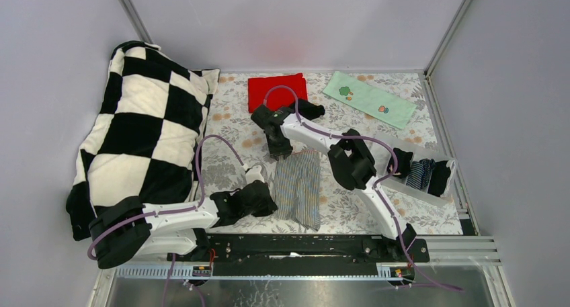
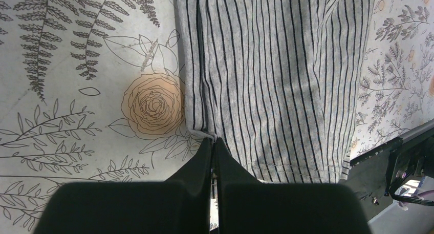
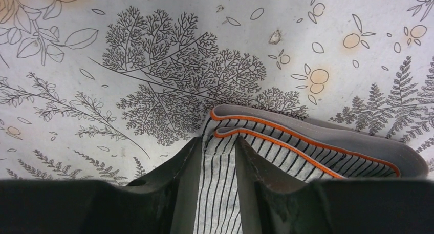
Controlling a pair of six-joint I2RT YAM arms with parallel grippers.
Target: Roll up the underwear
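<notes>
Grey underwear (image 1: 298, 186) with dark stripes lies folded lengthwise at the table's middle, its orange-edged waistband at the far end. At its near left corner, my left gripper is shut, with the striped cloth gathered into its fingertips. My right gripper is at the far left corner by the waistband. Its fingers stand part open on either side of the cloth's corner, with a gap between the left fingertip and the right one.
A black-and-white checkered cloth (image 1: 138, 132) fills the left side. Behind lie a red cloth (image 1: 269, 92), a dark cloth (image 1: 310, 109) and a green cloth (image 1: 370, 99). A white divided box (image 1: 425, 194) with rolled items stands at the right.
</notes>
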